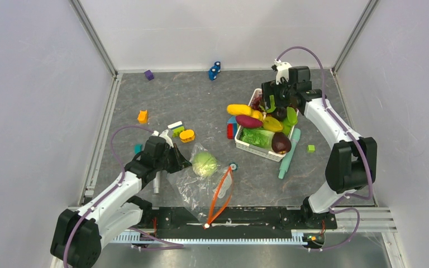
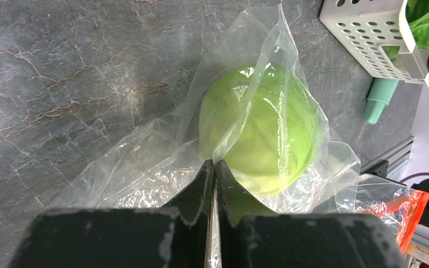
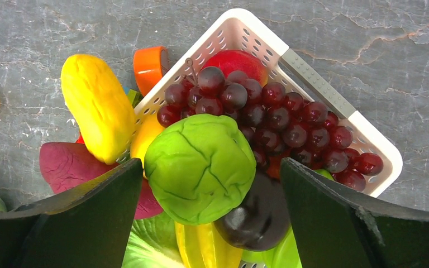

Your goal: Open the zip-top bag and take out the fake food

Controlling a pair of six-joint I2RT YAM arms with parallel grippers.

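In the top view a clear zip bag [image 1: 187, 187] with an orange strip lies at the front middle, and a pale green cabbage [image 1: 204, 164] is inside it. My left gripper is shut on a fold of the bag's film beside the cabbage. Over the far end of a white basket [image 1: 254, 149], my right gripper stands open. In the right wrist view a green crumpled vegetable [image 3: 201, 167] shows between its fingers, on top of the other food, with gaps at either side.
The basket holds grapes [image 3: 279, 120], an eggplant [image 1: 281, 143] and other food. A yellow piece [image 1: 238, 110] lies across its left rim. A teal stick [image 1: 289, 154] lies right of it. Toy blocks are scattered left, including a yellow one [image 1: 187, 135]; the back middle floor has a blue toy on it.
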